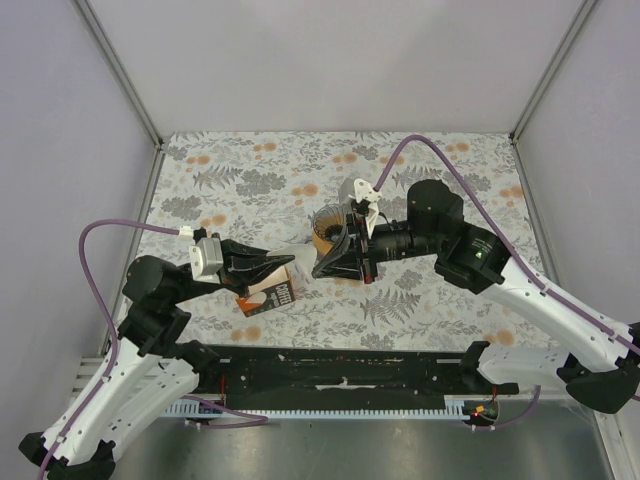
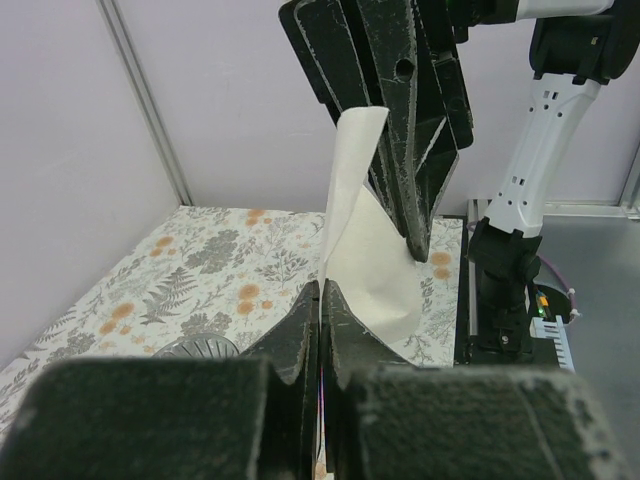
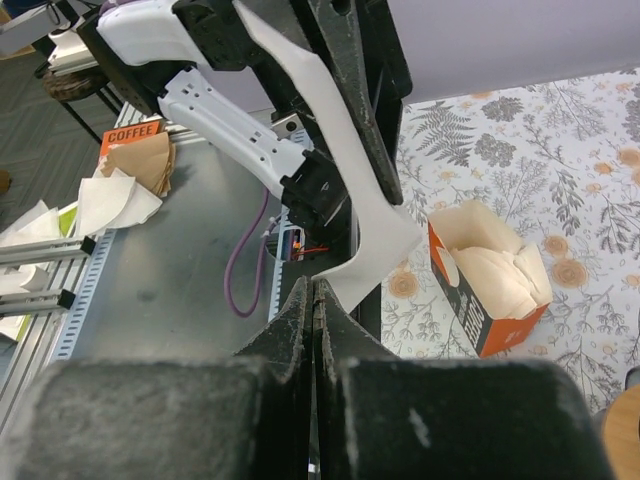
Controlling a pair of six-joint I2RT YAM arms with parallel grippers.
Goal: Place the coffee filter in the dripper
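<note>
A white paper filter [image 1: 298, 258] spans the space between my grippers, above the mat. My left gripper [image 1: 282, 258] is shut on it; in the left wrist view its edge runs down into the closed fingertips [image 2: 305, 320]. My right gripper [image 1: 322, 268] is shut beside the filter. In the right wrist view the filter [image 3: 375, 250] reaches the shut fingertips, though whether any of it is between them is unclear. The orange dripper [image 1: 327, 226] stands behind, partly hidden by the right gripper. The open coffee filter box [image 1: 265, 295], holding filters, lies below the left gripper.
The flowered mat [image 1: 390, 310] is mostly clear around the dripper and box. A dark strip and grey metal surface [image 3: 180, 290] lie along the front edge. Light walls border the sides and back.
</note>
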